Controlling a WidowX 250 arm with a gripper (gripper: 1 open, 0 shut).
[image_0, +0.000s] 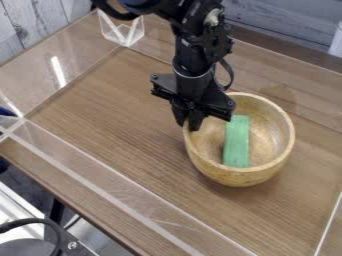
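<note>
A round light wooden bowl (271, 146) sits on the wooden table right of centre, with an oblong green object (237, 143) lying inside it. My black gripper (195, 112) is at the bowl's upper left rim, its fingers pointing down. It appears shut on that rim, though the fingertips are partly hard to make out against the bowl.
The wooden table (100, 120) is clear to the left and in front of the bowl. A clear plastic piece (122, 28) stands at the back left. Dark cables or hardware (27, 240) lie at the lower left corner.
</note>
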